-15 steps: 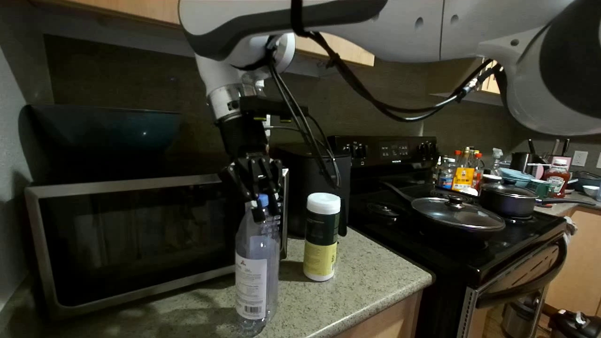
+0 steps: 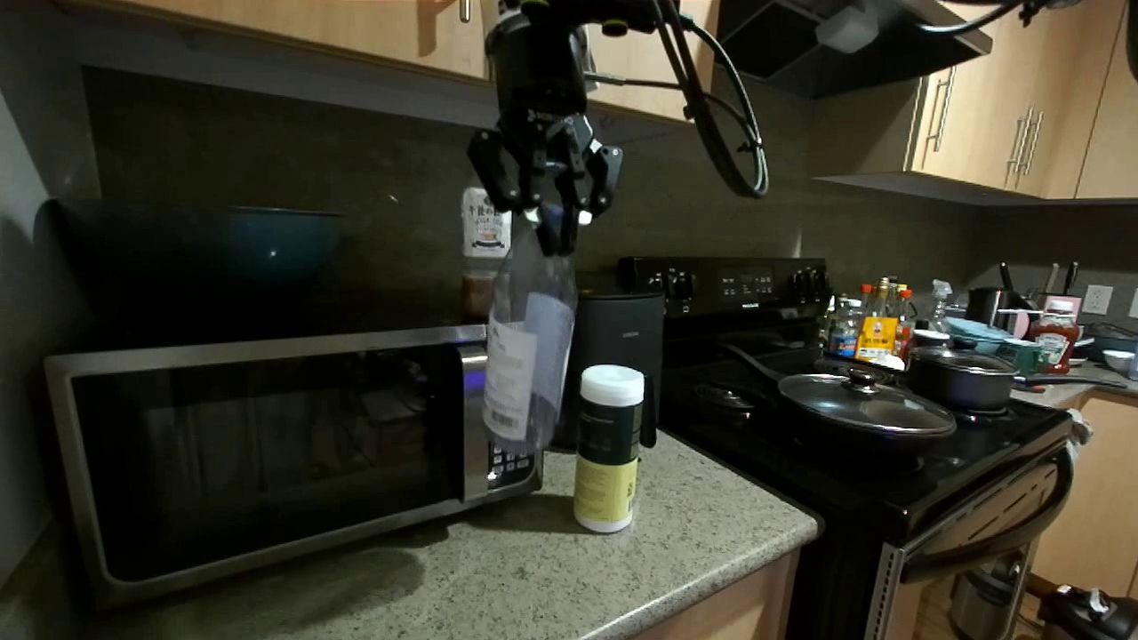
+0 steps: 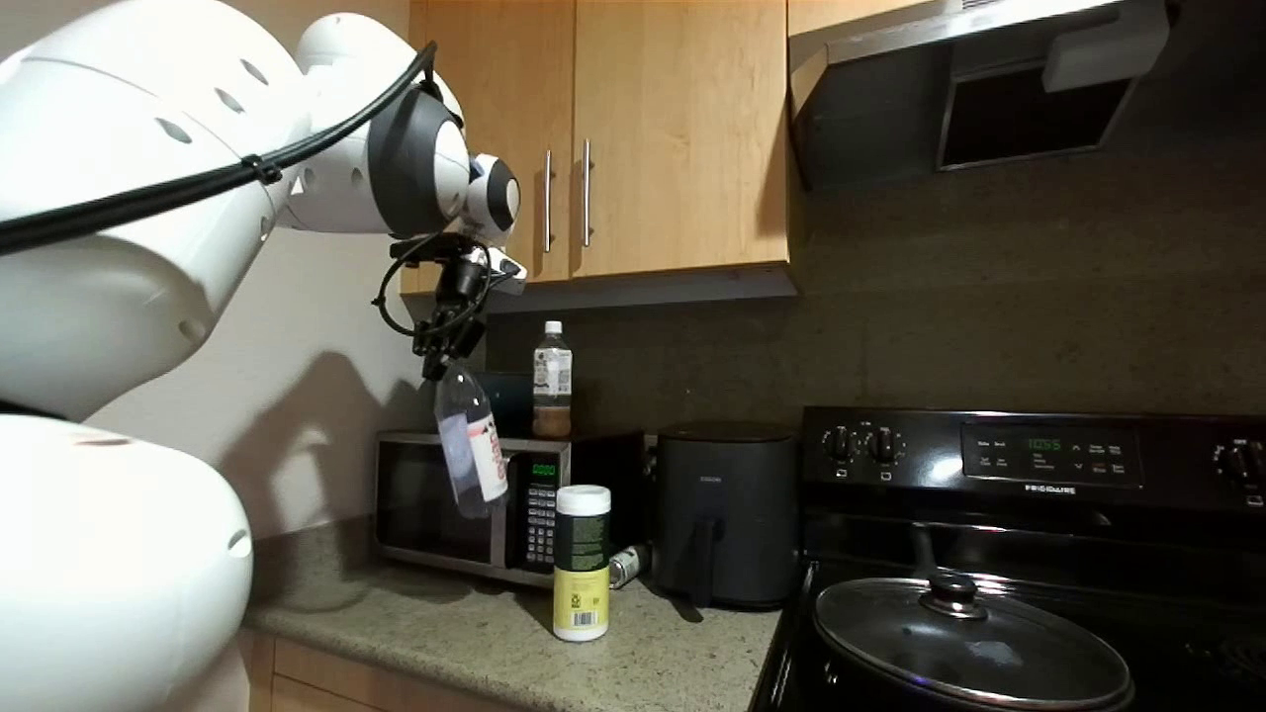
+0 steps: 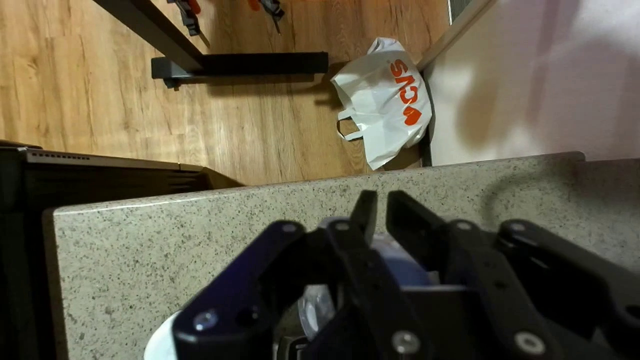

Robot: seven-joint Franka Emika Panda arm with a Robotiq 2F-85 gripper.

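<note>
A clear plastic bottle point(image 2: 530, 363) with a pale label hangs in the air, tilted, in front of the microwave's right side. My gripper point(image 2: 556, 219) is closed around its neck and hides the cap. The second exterior view also has the bottle point(image 3: 472, 445) slanting below the gripper point(image 3: 435, 366), clear of the counter. In the wrist view, parts of the bottle point(image 4: 316, 309) show under and between the dark fingers; its lower end is mostly hidden.
A green and yellow canister point(image 2: 608, 448) with a white lid stands on the counter close to the bottle. Behind are the microwave point(image 2: 267, 448), an air fryer point(image 3: 726, 510) and a brown-liquid bottle point(image 3: 553, 380) on the microwave. Bare counter point(image 2: 683, 533) lies right of the canister.
The bottle stood upright on the counter with my gripper at its cap. Now gripper and bottle are higher and farther back and right, with the bottle tilted.
</note>
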